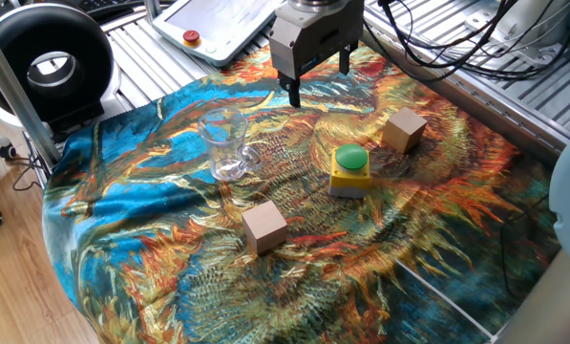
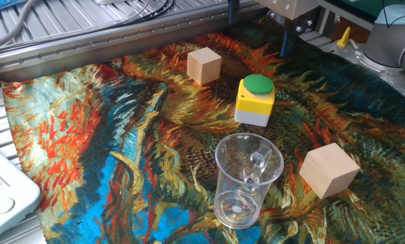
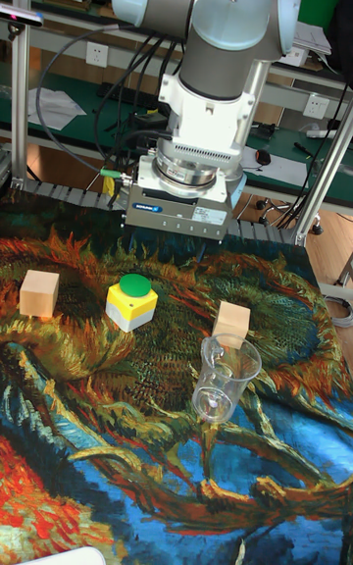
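My gripper (image 1: 319,78) hangs in the air, fingers apart with nothing between its fingers. Its grey body (image 3: 177,214) appears in exterior view 3 behind the objects on the cloth. A yellow and grey box with a green button (image 1: 351,158) stands on the cloth. One wooden cube (image 2: 203,66) lies beyond the button box in exterior view 2. Another wooden cube (image 2: 329,169) sits close to a clear plastic cup with a handle (image 2: 248,181). That cup stands upright and looks empty. None of these objects touches the gripper.
A patterned cloth (image 1: 151,287) covers the table, with slight folds. At its far edge in exterior view 1 lies a tablet panel with a red knob (image 1: 191,38). Black cables (image 1: 447,59) run along the metal rail. Bare cloth surrounds the objects.
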